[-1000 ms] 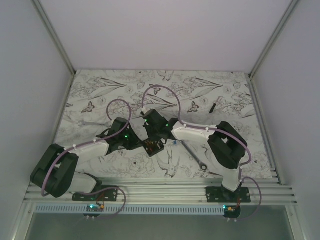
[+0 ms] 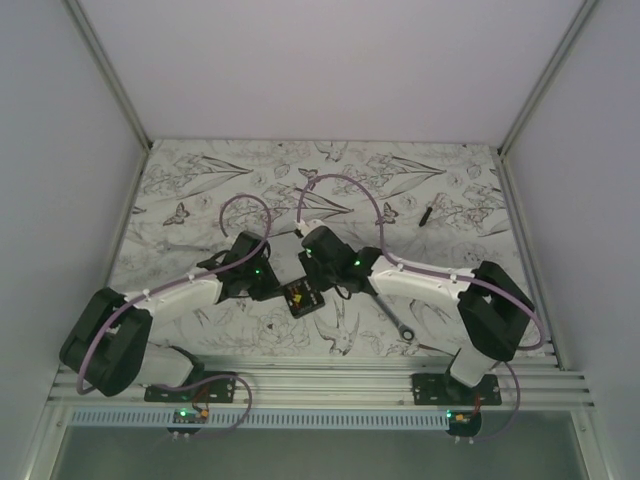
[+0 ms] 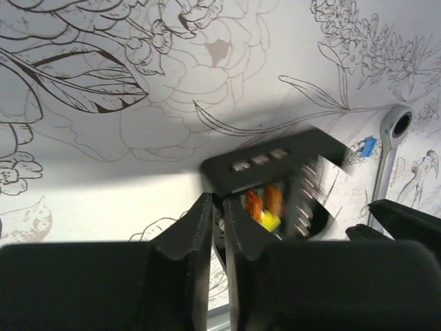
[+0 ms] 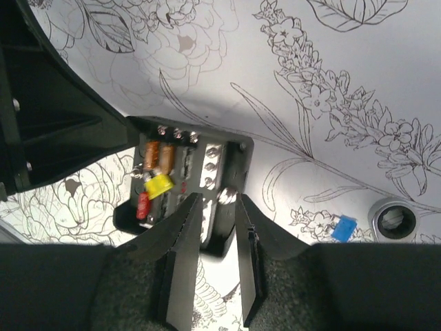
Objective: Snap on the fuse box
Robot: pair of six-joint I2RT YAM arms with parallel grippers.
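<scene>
The fuse box (image 2: 305, 308), a black open case with orange, red and yellow parts inside (image 4: 158, 183), lies on the patterned mat at front centre. My left gripper (image 2: 270, 290) is at its left side; in the left wrist view its fingertips (image 3: 217, 207) are close together at the box's edge, and what is between them I cannot tell. My right gripper (image 2: 315, 275) is over the box's right side; in the right wrist view its fingertips (image 4: 234, 203) sit at the box's right end, with little gap between them.
A long ratchet wrench (image 2: 390, 320) lies right of the box, with a small blue piece (image 4: 344, 229) near it. A black pen-like tool (image 2: 430, 210) is at back right. The back of the mat is fairly clear.
The right arm has shifted rightward and toward the front over the last second. The left gripper has moved only slightly, and the box looks a little shifted.
</scene>
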